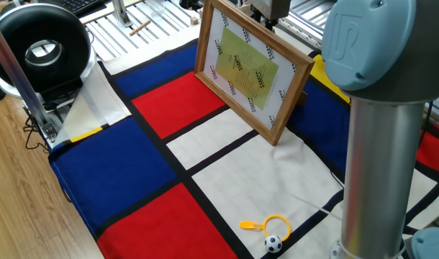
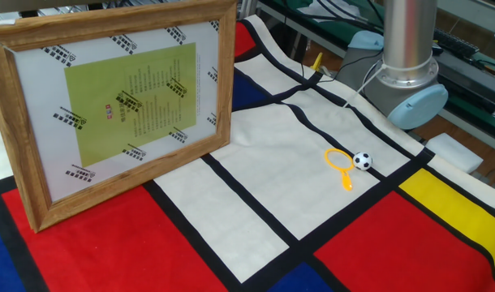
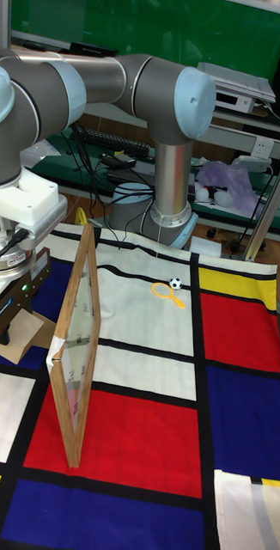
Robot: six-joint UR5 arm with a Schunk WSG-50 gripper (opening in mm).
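Observation:
A wooden picture frame (image 1: 273, 108) stands upright, tilted a little, on the patterned cloth; a light green sheet shows behind its front. My gripper (image 3: 2, 335) hangs behind the frame, near its brown back support (image 3: 20, 332), and whether they touch cannot be made out. In exterior view 1 only part of the gripper shows over the frame's top edge, and the fingertips are hidden. Whether the gripper is open or shut does not show clearly. A small football (image 2: 363, 161) lies on the white part of the cloth beside a yellow ring with a handle (image 2: 347, 180), well away from the gripper.
The cloth (image 3: 113, 440) with red, blue, white and yellow blocks is otherwise largely bare in front of the frame. A round black object (image 1: 68, 43) stands at the left edge in exterior view 1. My arm's column (image 1: 381, 180) rises at the right there.

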